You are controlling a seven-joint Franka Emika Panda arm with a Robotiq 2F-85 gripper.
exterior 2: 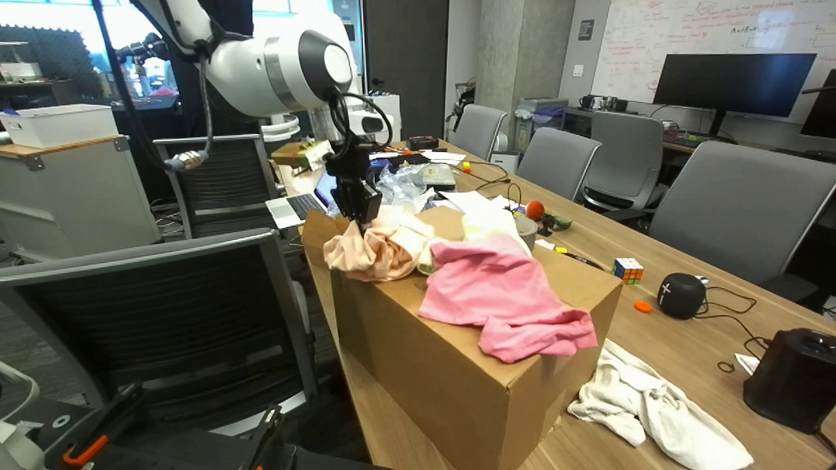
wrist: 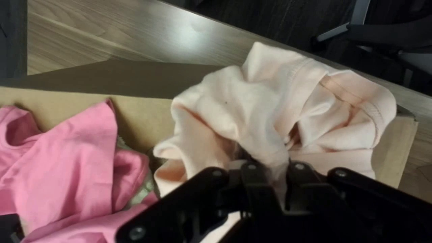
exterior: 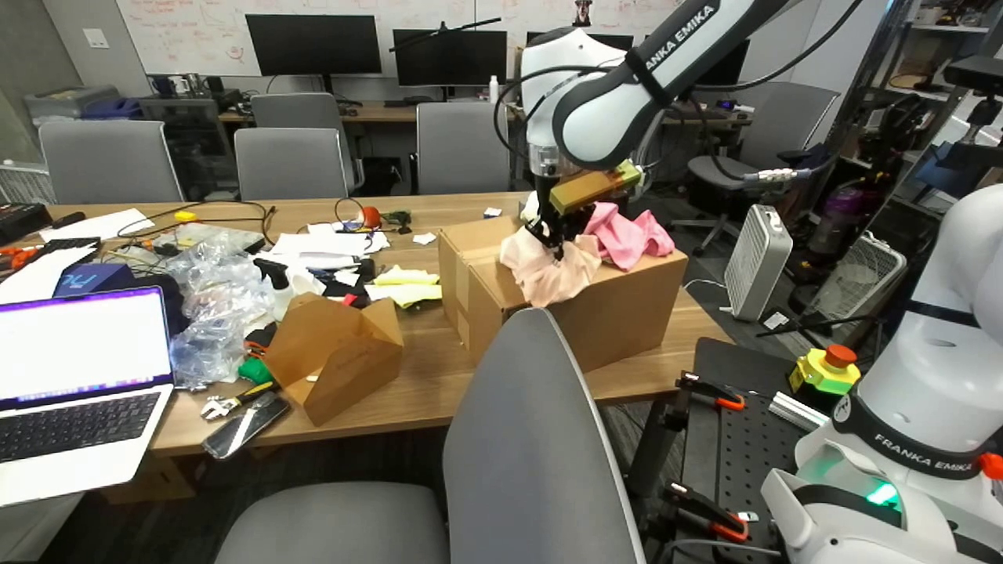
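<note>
Peach cloth [wrist: 259,105] lies bunched on top of the cardboard box [exterior: 611,324], partly hanging over its side. Above it, my gripper is shut on a fold of this cloth, which passes between the two black fingers in the wrist view. In the second exterior view the gripper [exterior 2: 362,223] reaches down to the peach cloth [exterior 2: 380,250], most of which still rests on the box. Beside it, a pink cloth [exterior 2: 501,290] is spread over the box top and drapes at the edge. A pale cloth [exterior 2: 490,223] sits behind the pink one.
A white cloth [exterior 2: 658,411] lies on the table near the box. An opened small carton [exterior: 343,352], a laptop [exterior: 80,376] and clutter fill the table's other end. A grey chair back [exterior: 541,432] stands close in front of the box.
</note>
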